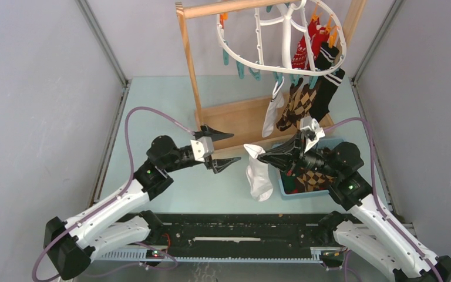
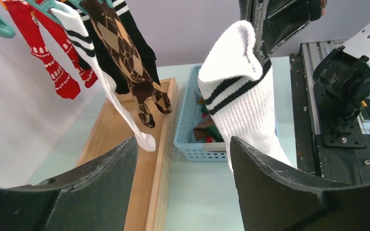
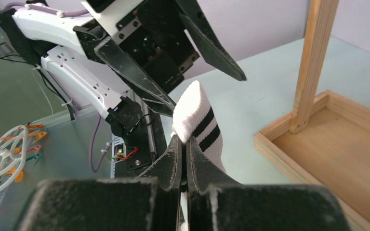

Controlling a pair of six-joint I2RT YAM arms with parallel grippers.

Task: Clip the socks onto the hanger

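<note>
A white sock with two black stripes [image 2: 238, 96] hangs from my right gripper [image 1: 261, 156], whose closed fingertips pinch it near the cuff. In the right wrist view the striped cuff [image 3: 197, 118] stands up above the shut tips. To the left, my left gripper [image 1: 234, 147] is spread open and empty, its fingers facing the sock with a gap between. Above the back of the table is the round white hanger [image 1: 270, 69] with its clips. A matching white sock [image 1: 273, 113] hangs from it, beside brown argyle socks [image 1: 298, 106], black socks [image 1: 327, 88] and red socks [image 1: 300, 54].
A blue basket [image 1: 290, 194] of more socks stands partly under my right arm. The wooden stand has an upright post [image 1: 189, 64] and a shallow base [image 1: 229, 117] behind the grippers. The table's left side is bare.
</note>
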